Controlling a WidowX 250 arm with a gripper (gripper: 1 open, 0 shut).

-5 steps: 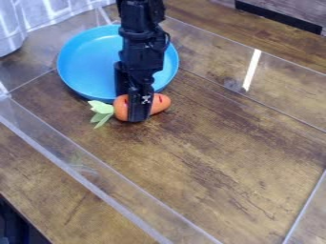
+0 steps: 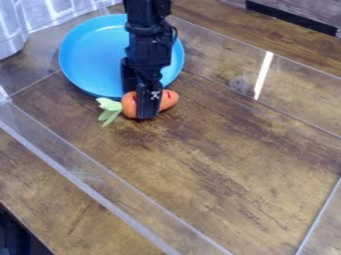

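A black gripper reaches down from the top of the view, its lower end around an orange toy carrot with a pale green top. The dark body hides part of the carrot; whether the fingers touch it is unclear. A blue plate lies just behind the carrot, partly hidden by the arm.
The wooden table is clear to the right and front. A white object stands at the top left. Clear strips run along the table's edges.
The gripper has shifted slightly towards the back; the carrot and plate have slid a little with it.
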